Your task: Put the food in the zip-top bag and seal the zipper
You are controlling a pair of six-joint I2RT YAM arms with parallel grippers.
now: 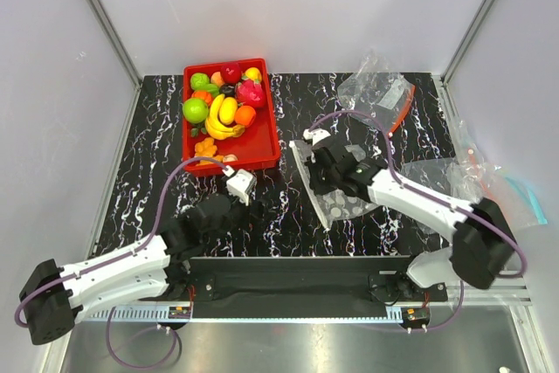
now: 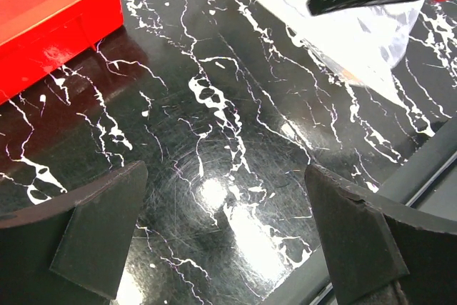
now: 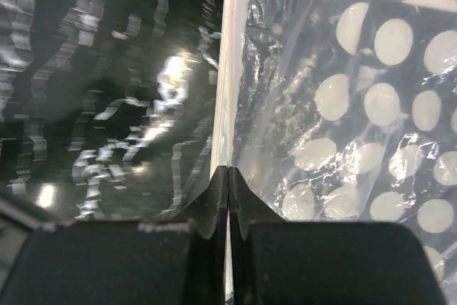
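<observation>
The clear zip top bag with white dots (image 3: 382, 105) hangs by its pale zipper edge (image 3: 226, 83) from my right gripper, whose fingertips pinch that edge together. In the top view the bag (image 1: 345, 207) reaches left and toward the front from under the right arm. My left gripper is open over bare table, with nothing between its fingers. Food fills the red bin: bananas (image 1: 216, 120), a green apple (image 1: 195, 111), an orange (image 1: 245, 116), a dragon fruit (image 1: 250, 93) and several other pieces.
The red bin (image 1: 278, 141) stands at the back left, its corner near the left gripper. Another clear bag with an orange strip (image 1: 376, 98) lies at the back right; further clear bags (image 1: 493, 189) lie at the right edge. Dark marbled table is bare between the grippers.
</observation>
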